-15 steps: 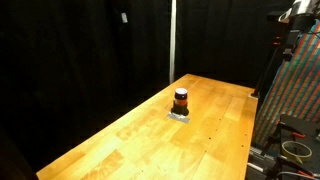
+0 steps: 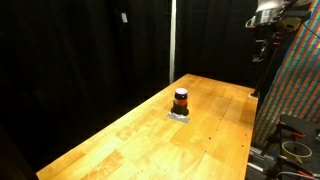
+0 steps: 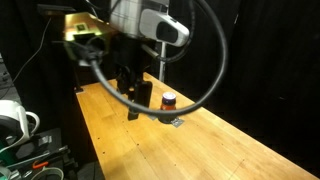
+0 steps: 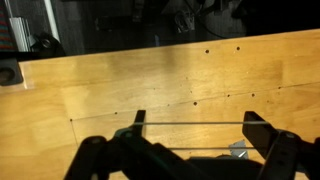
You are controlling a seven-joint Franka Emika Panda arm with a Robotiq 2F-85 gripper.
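Note:
A dark jar (image 2: 181, 101) with a pale lid and an orange-red band stands upright on the wooden table (image 2: 130, 140). A small silvery piece (image 2: 178, 117) lies at its near side. In the other exterior view, the jar (image 3: 168, 101) shows partly behind my gripper (image 3: 136, 108). High at the right of exterior view 1, the gripper (image 2: 262, 52) hangs apart from the jar. Its two dark fingers (image 4: 139, 128) are spread wide in the wrist view, with a thin line visible across the space between them. The silvery piece (image 4: 238, 149) appears near the right finger; the jar cannot be made out there.
Black curtains (image 2: 80, 70) stand behind the table's far side. A patterned cloth (image 2: 300, 75) hangs to the right, above cables and a yellowish ring (image 2: 295, 150) beside the table. Much of the tabletop is clear.
The arm has come in further from the right edge toward the table, bringing more of the gripper into exterior view 1. The jar and the silvery piece have stayed put.

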